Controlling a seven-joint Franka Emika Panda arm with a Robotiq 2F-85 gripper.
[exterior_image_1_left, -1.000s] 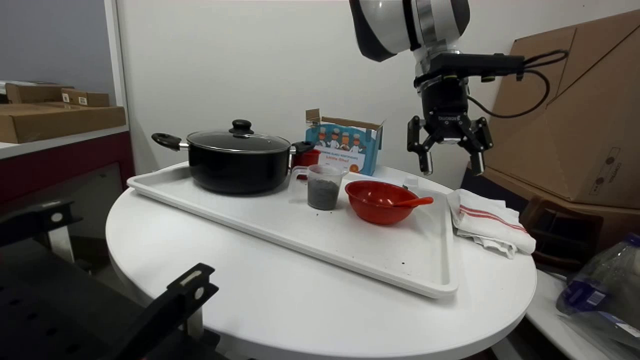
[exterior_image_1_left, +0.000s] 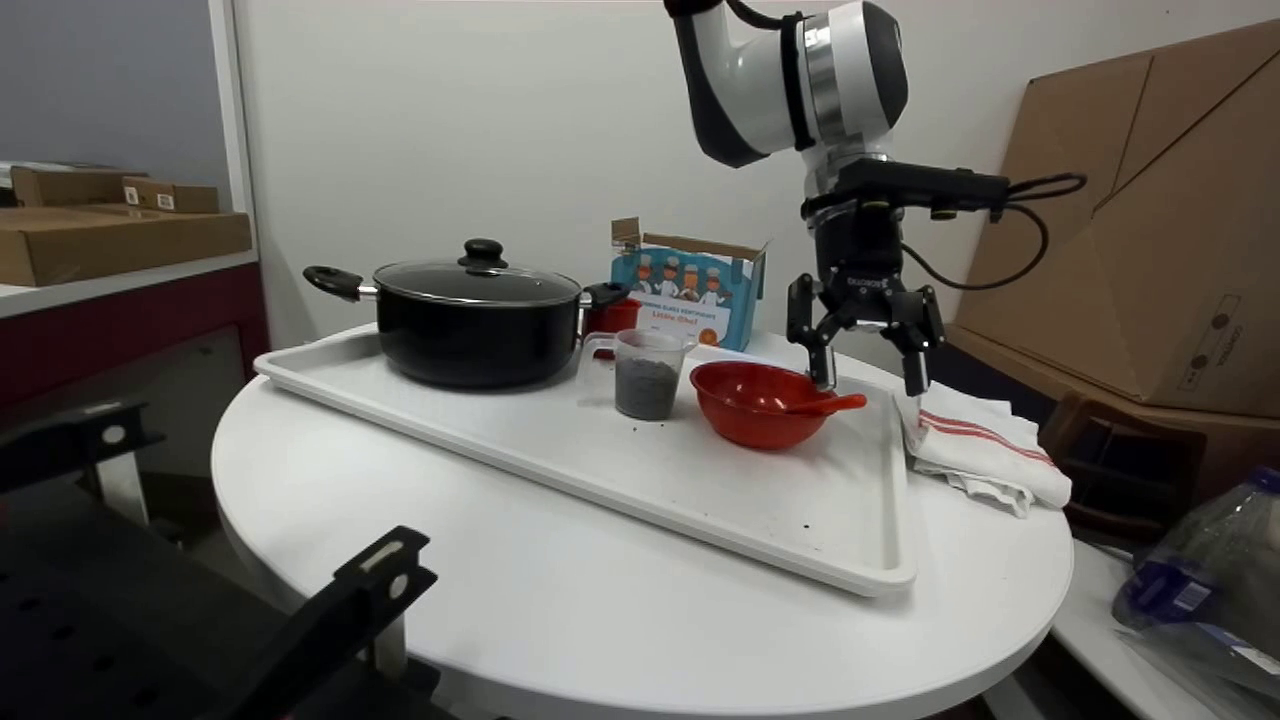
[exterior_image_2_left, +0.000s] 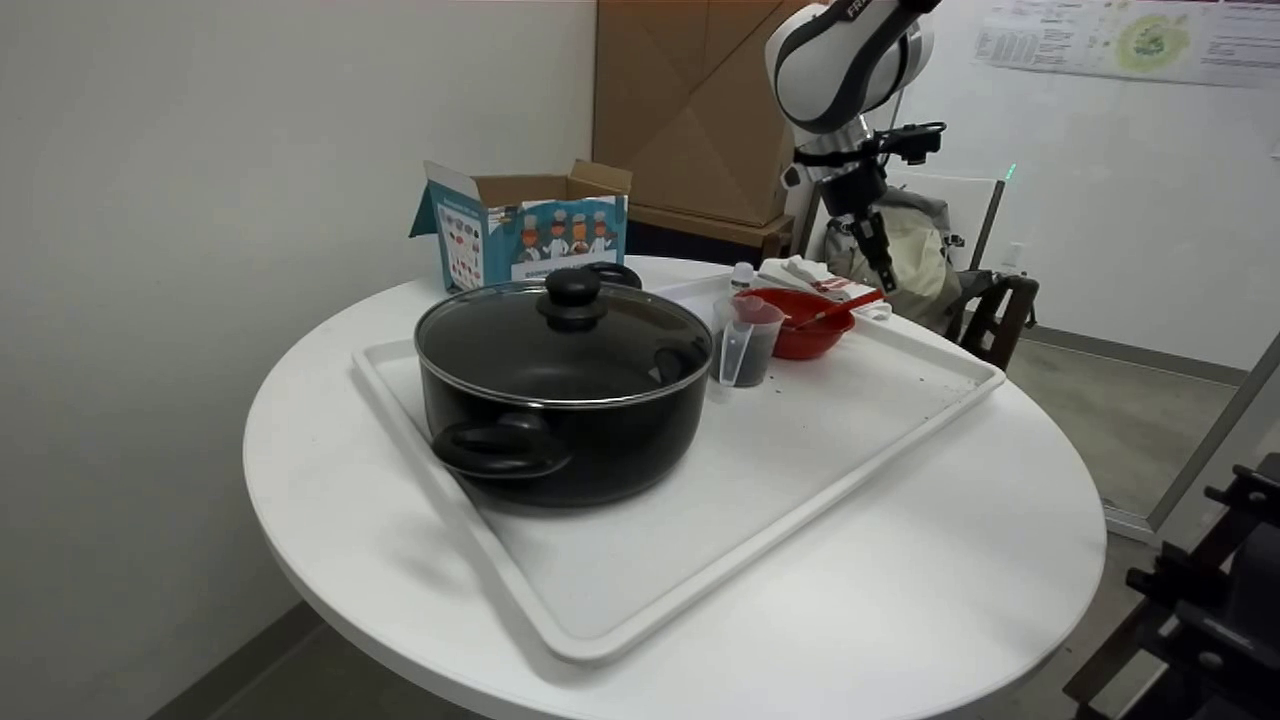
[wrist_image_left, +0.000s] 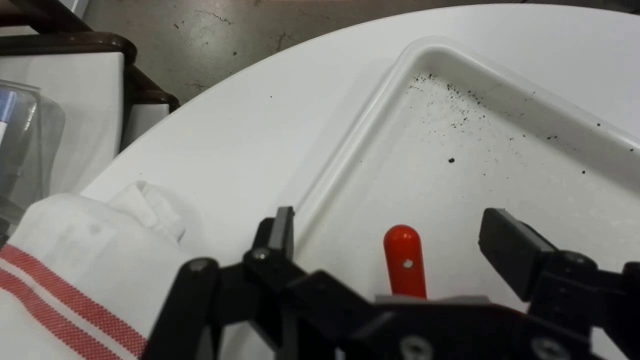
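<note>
My gripper (exterior_image_1_left: 870, 372) is open, its fingers wide apart with nothing held. In exterior view 1 it hangs near the right side of a red bowl (exterior_image_1_left: 746, 414). A red handle (exterior_image_1_left: 836, 404) sticks out over the bowl's rim. From the wrist, the rounded tip of that red handle (wrist_image_left: 405, 261) shows between and below the two fingers, with the rest of it hidden behind the gripper body. Beside the bowl stands a clear measuring cup (exterior_image_1_left: 648, 378) with dark grains inside. A black lidded pot (exterior_image_2_left: 570, 420) occupies the tray's other end.
All these items stand on a white rimmed tray (wrist_image_left: 360, 141), with dark specks scattered in one corner. A red-striped white towel (exterior_image_1_left: 981, 446) lies just outside it. Behind are a blue box (exterior_image_1_left: 690, 288) and a red cup (exterior_image_1_left: 618, 316). The tray's front is clear.
My gripper has come down and slightly left in exterior view 1, closer to the bowl and handle. It stays open. The bowl, cup, pot and towel have not moved.
</note>
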